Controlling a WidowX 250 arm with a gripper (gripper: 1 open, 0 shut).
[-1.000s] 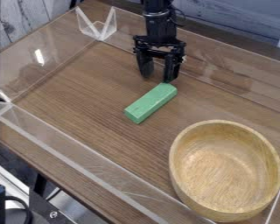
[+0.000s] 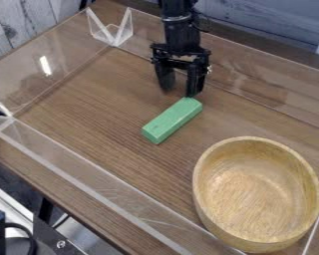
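My gripper (image 2: 179, 76) hangs at the top centre of the view, dark, with its fingers low over the wooden table, just behind a green block (image 2: 171, 121). The fingers look apart, with nothing visible between them. The green block lies flat and slanted, its far end close to the fingertips; whether they touch is unclear.
A large tan round bowl (image 2: 255, 195) fills the lower right. A small clear object (image 2: 111, 30) stands at the back left. Black cables lie at the lower-left edge. The table's left is mostly clear.
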